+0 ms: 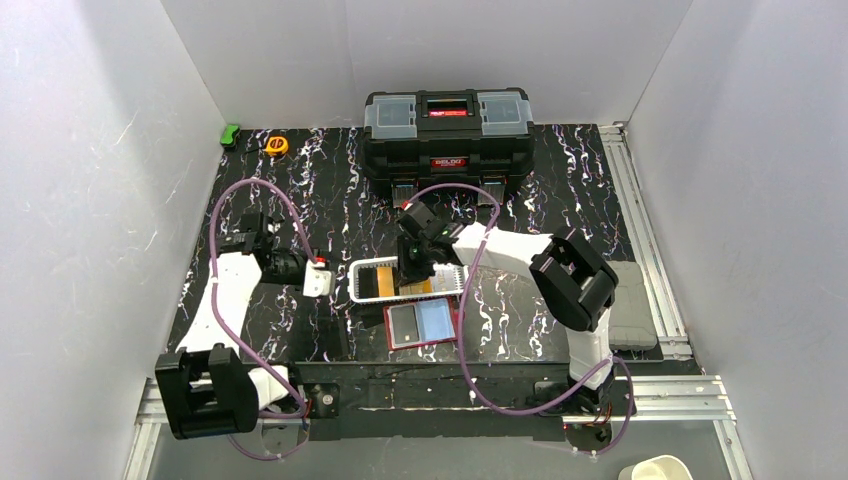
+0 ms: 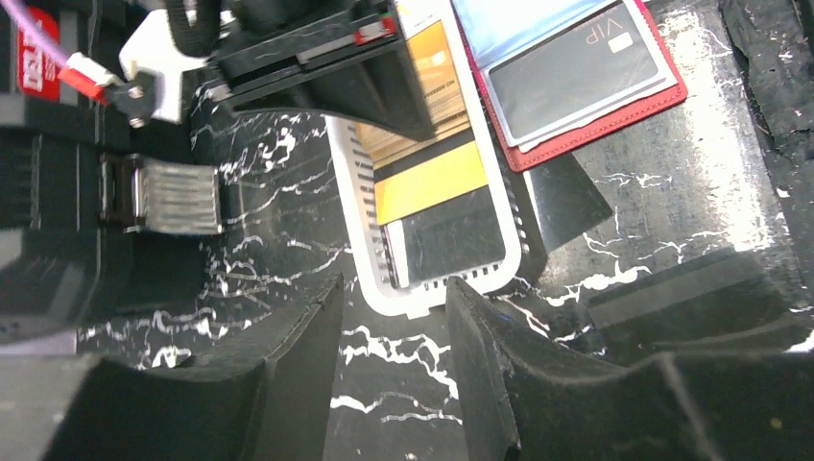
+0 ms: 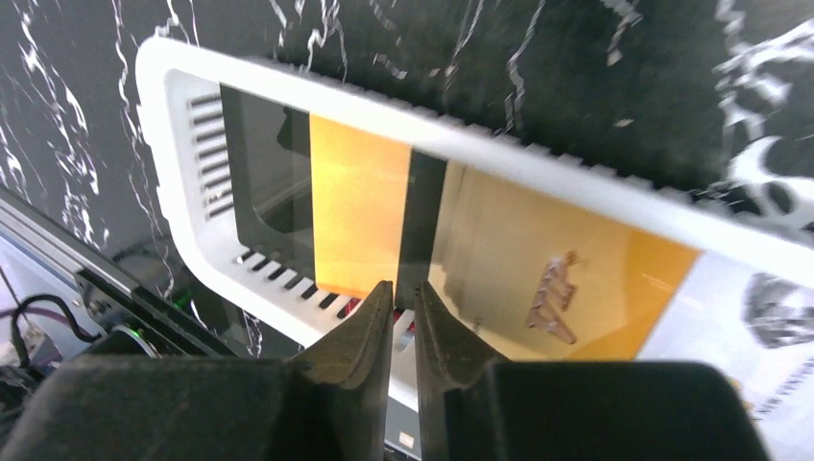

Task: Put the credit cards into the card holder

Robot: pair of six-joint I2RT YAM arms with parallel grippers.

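Note:
A white slotted tray (image 1: 357,283) holds several cards. In the right wrist view these include a black card (image 3: 269,178), a yellow card (image 3: 357,206) and an orange card (image 3: 595,259). The red card holder (image 1: 388,344) lies spread open along the tray's near side; behind its clear sleeve shows a grey VIP card (image 2: 586,77). Over the tray points my right gripper, slightly open, a narrow empty gap between its fingertips. My left gripper is open and empty, left of the tray's end.
A large black toolbox (image 1: 448,145) stands behind the tray. An orange tape measure (image 1: 276,145) sits at the back left and a grey case (image 1: 630,308) at the right. Dark flat pieces (image 2: 686,303) lie on the table near the holder. The right arm reaches across the tray.

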